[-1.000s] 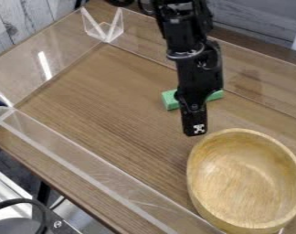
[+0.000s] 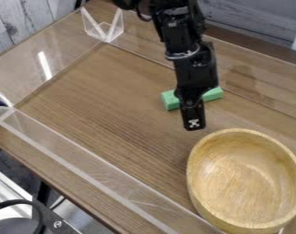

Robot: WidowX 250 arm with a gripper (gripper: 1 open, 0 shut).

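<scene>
The black gripper [image 2: 194,119] reaches down from the top over the table, its tip shut with nothing visible between the fingers. Partly behind it lies a green block [image 2: 210,94], its middle hidden by the gripper. Below and right of the gripper tip is a large light wooden bowl [image 2: 242,183], which looks empty.
The wooden tabletop [image 2: 89,110] is clear at the middle left. A clear plastic piece [image 2: 103,27] stands at the back left. Clear strips run along the left edge, and a black cable lies beyond it at the lower left.
The gripper has shifted a little left and toward the back, away from the bowl. The bowl and green block appear to stay in place.
</scene>
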